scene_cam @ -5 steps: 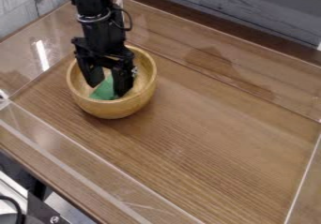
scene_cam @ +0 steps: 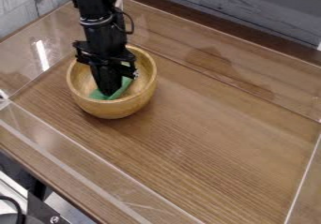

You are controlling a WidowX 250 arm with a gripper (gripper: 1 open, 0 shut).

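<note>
A round yellow-tan bowl (scene_cam: 134, 101) sits on the wooden table, left of centre, with a green object (scene_cam: 108, 93) lying inside it. My black gripper (scene_cam: 111, 81) reaches down from the top into the bowl, over the green object and partly hiding it. It looks shut; whether anything is between its fingertips is too small to tell.
The wooden table (scene_cam: 213, 153) is bare to the right and front of the bowl. A dark raised edge runs along the back right, and dark cables lie at the lower left corner beyond the table's edge.
Since a second ago the gripper has closed its fingers within the bowl. The bowl is nearly where it was.
</note>
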